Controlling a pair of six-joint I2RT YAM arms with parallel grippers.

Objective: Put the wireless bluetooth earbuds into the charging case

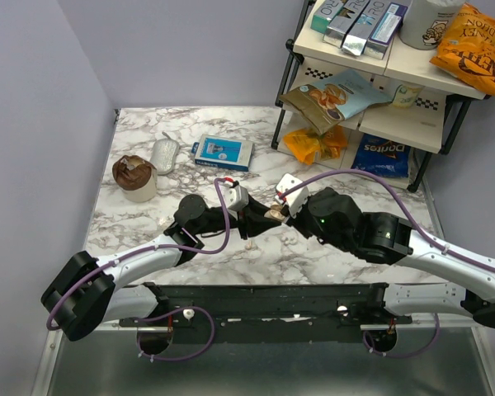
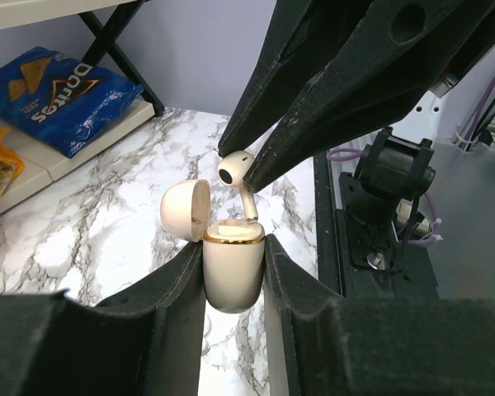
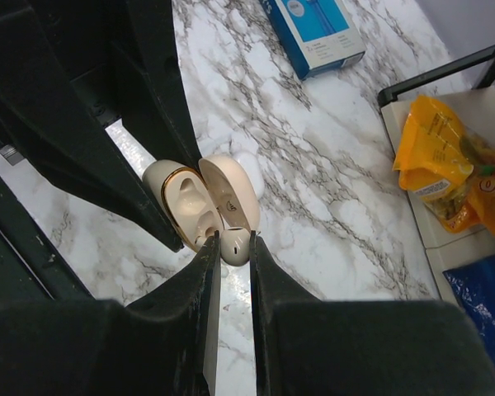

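Note:
In the left wrist view the white charging case [image 2: 233,276], with a gold rim, is pinched between the fingers of my left gripper. Its lid [image 2: 186,210] stands open. A white earbud [image 2: 237,168] is held at its head by my right gripper, and its stem points down to the case's opening. Whether the stem tip is inside cannot be told. From the right wrist view, the earbud [image 3: 235,247] overlaps the near edge of the case [image 3: 186,202], whose hollows show, with the lid [image 3: 231,190] beside it. Both grippers meet above the table in the top view.
A blue box [image 1: 223,153], a grey pouch [image 1: 164,154] and a paper-topped container [image 1: 135,178] stand toward the back left. The snack shelf [image 1: 404,124] rises at the back right. Bare marble [image 1: 289,268] lies below the grippers.

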